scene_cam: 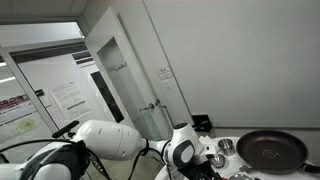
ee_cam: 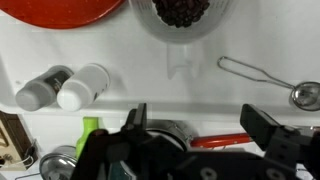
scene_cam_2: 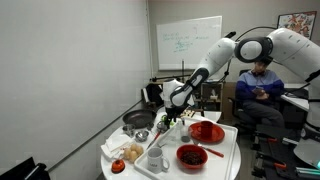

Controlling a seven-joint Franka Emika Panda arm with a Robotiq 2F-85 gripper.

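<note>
My gripper stands open in the wrist view, with nothing between its dark fingers. It looks down on the long edge of a white tray (ee_cam: 205, 104). A clear bowl (ee_cam: 180, 32) of dark beans lies at the top, and a small metal strainer (ee_cam: 306, 95) with a wire handle lies at the right. A grey-topped shaker (ee_cam: 35, 95) and a white one (ee_cam: 72, 97) lie at the left. Beyond the tray edge, partly hidden by my fingers, are a metal pot (ee_cam: 167, 130) and a red handle (ee_cam: 222, 140).
A black frying pan (scene_cam: 270, 148) sits near metal cups (scene_cam: 226, 146). In the second exterior view, a red plate (scene_cam_2: 207, 132), a red bowl (scene_cam_2: 186, 164) and a white mug (scene_cam_2: 155, 160) stand on the table. A seated person (scene_cam_2: 262, 82) is at the back right.
</note>
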